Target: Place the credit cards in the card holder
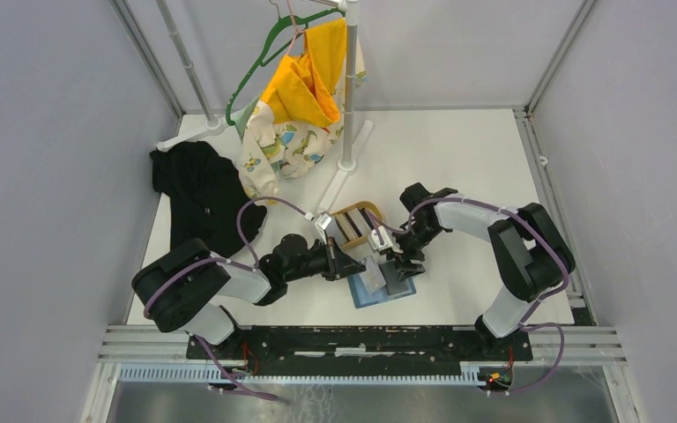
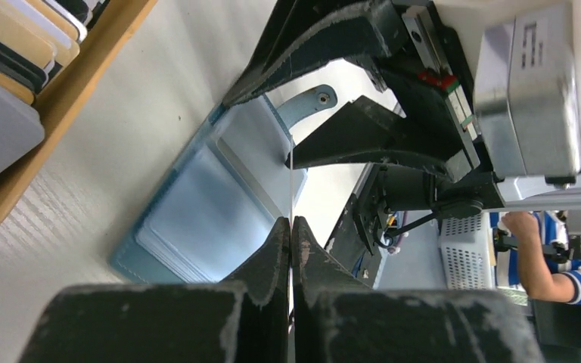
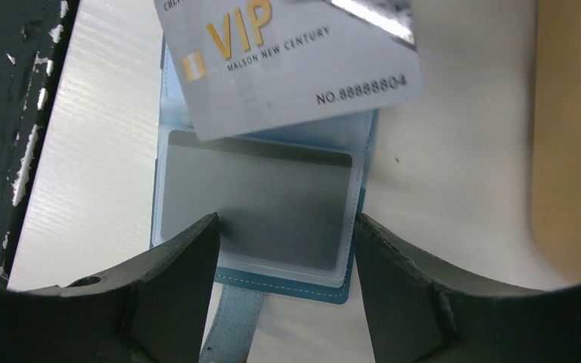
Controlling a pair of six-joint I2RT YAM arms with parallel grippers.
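My left gripper is shut on a silver VIP card, which appears edge-on as a thin line in the left wrist view. The card is held above the blue card holder (image 3: 310,291), overlapping one half of it in the right wrist view. That holder lies open on the table, with a clear pocket (image 3: 272,197) showing grey and a strap (image 3: 233,321) at one end. My right gripper stands open, its fingers on either side of the holder's strap end; whether they press on it I cannot tell.
Beyond the holder sits a tan tray (image 2: 68,106) with several cards standing in it. A black garment (image 1: 203,194) lies at the left, near a clothes rack (image 1: 351,97) with hanging cloth. Table room is free at the back right.
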